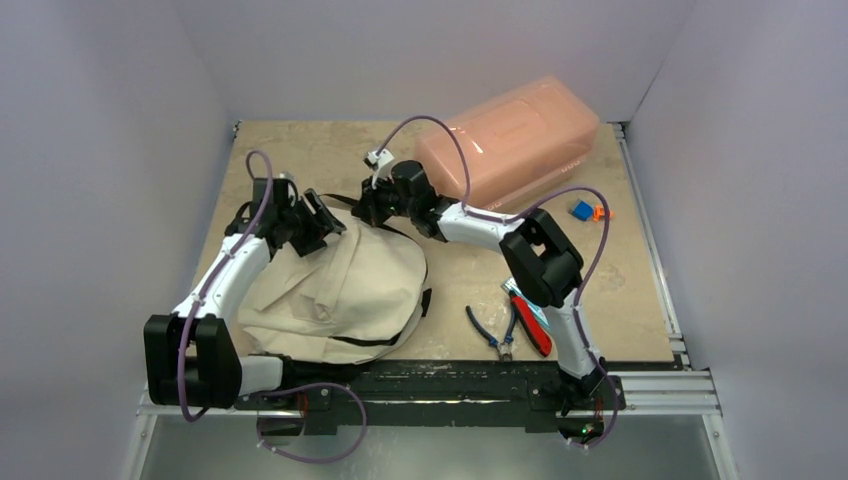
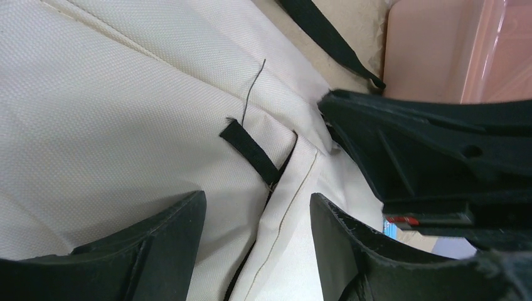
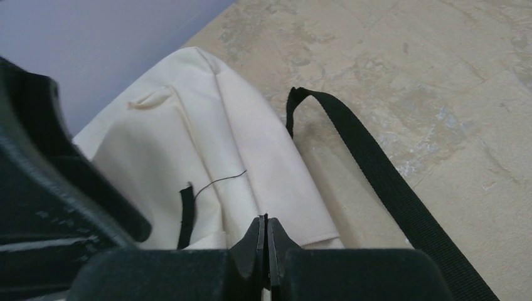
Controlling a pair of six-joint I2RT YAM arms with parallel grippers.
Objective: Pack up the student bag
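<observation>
A cream cloth bag [image 1: 360, 285] with black trim lies flat on the left of the table. Its black zip tab [image 2: 252, 152] and seam show close up in the left wrist view. Over the bag, my left gripper is part open, its fingers either side of a fold and nothing clearly gripped. At the bag's upper edge my right gripper is shut. A thin dark sliver shows at its tips, but whether any cloth or tab is pinched there is hidden. Beside it a black strap [image 3: 376, 169] curves across the table.
A translucent pink bin [image 1: 520, 140] lies at the back right. Blue-handled pliers [image 1: 492, 335] and a red-handled tool [image 1: 530, 325] lie front right of the bag. A blue block [image 1: 582, 210] and an orange piece [image 1: 602, 213] sit far right.
</observation>
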